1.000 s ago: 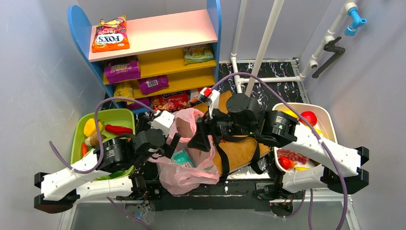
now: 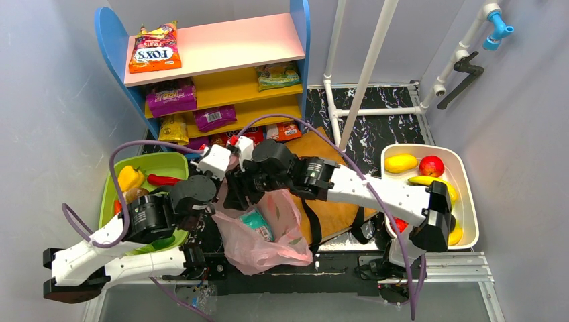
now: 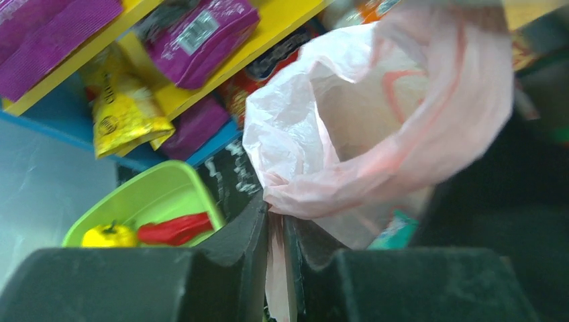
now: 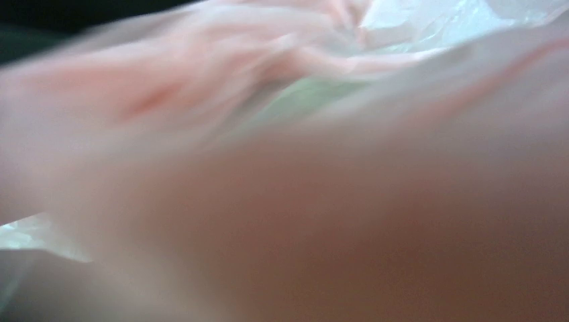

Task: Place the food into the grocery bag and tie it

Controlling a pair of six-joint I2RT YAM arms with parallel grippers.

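Observation:
The pink plastic grocery bag [image 2: 272, 231] stands in the middle with a teal packet [image 2: 257, 225] inside. In the left wrist view the bag's rim [image 3: 376, 184] is drawn to a narrow fold at my left gripper. A strip of that plastic runs between its close-set fingers [image 3: 252, 245]; how firmly they hold it is unclear. My right gripper [image 2: 236, 196], close beside the left one, is shut on the bag, though its fingertips are hidden. Blurred pink plastic [image 4: 201, 87] fills most of the right wrist view.
Behind, a shelf [image 2: 221, 47] carries several snack packs. A green basin [image 2: 106, 201] of vegetables stands left, a white basin [image 2: 470, 215] of fruit right. A tan bag [image 2: 335, 218] with black straps lies right of the grocery bag.
The right gripper has moved left across the bag's mouth, up against the left arm. The left gripper went left. The bag's top is drawn leftward and its opening is narrower.

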